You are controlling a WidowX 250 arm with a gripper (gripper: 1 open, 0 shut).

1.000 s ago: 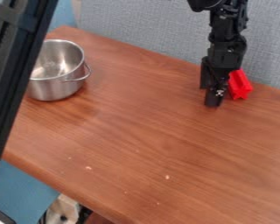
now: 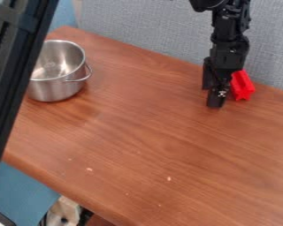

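My black gripper (image 2: pixel 216 95) hangs low over the wooden table at the back right, its tip down near the surface. A red object (image 2: pixel 243 86) sits just right of it, partly behind it, touching or very close. I cannot tell whether the gripper is open or shut, or whether it holds anything.
A steel pot (image 2: pixel 57 78) with a handle stands at the left of the table (image 2: pixel 144 159). A dark frame runs along the left edge of the view. A grey wall panel (image 2: pixel 138 26) backs the table. The middle and front of the table are clear.
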